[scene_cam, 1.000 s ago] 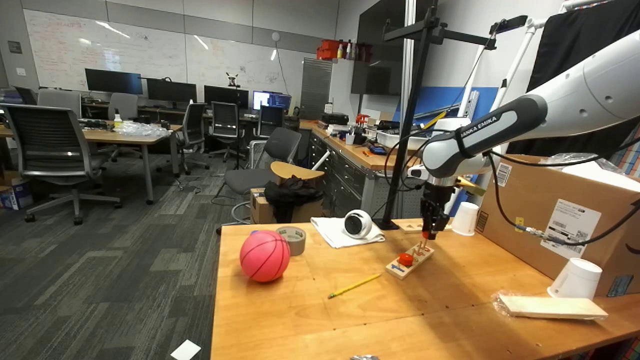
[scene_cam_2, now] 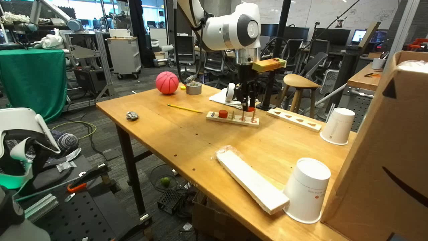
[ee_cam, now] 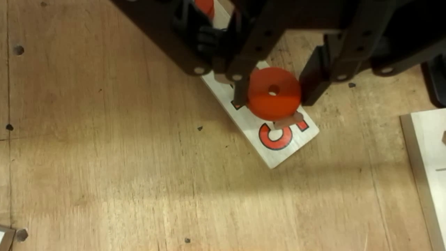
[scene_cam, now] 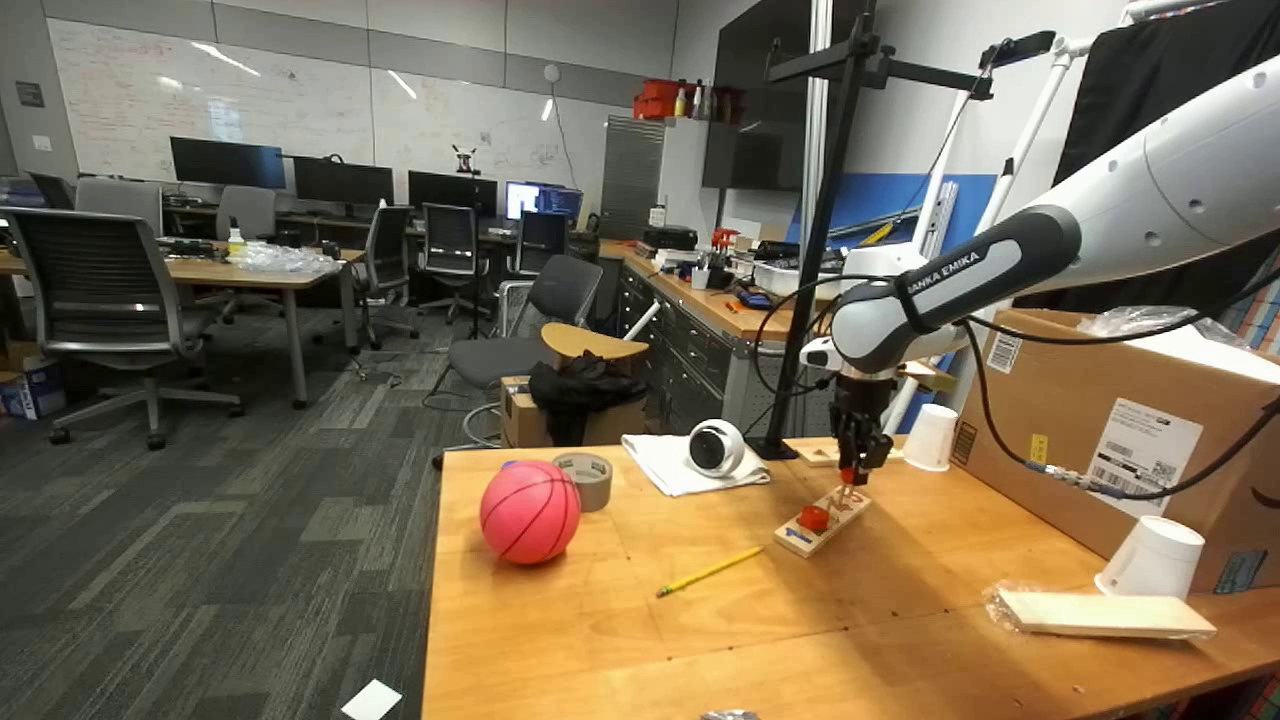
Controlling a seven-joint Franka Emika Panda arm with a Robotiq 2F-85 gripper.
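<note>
A red disc (ee_cam: 274, 108) with a hole in its middle is held between the fingers of my gripper, which is shut on it. Below lies a pale wooden peg board (scene_cam_2: 212, 116) with printed red figures. In exterior view 2 the held disc (scene_cam_2: 251, 109) is at the height of the peg tops, over the board's right half. From the wrist, a peg shows at the disc's lower edge; whether any peg enters the hole is unclear. Another red piece (scene_cam_2: 223, 114) sits near the board's other end. The fingers partly hide the board's middle.
A yellow pencil (scene_cam: 710, 572), pink ball (scene_cam: 529, 512) and tape roll (scene_cam: 588, 480) lie to the left in exterior view 1. A slotted wooden board (scene_cam_2: 294, 119) and white cup (scene_cam_2: 338, 126) stand near the gripper. Bare table lies in front of the peg board.
My gripper has moved slightly left and down in exterior view 1, still holding the red disc. The peg board with its red piece has shifted slightly to the right.
</note>
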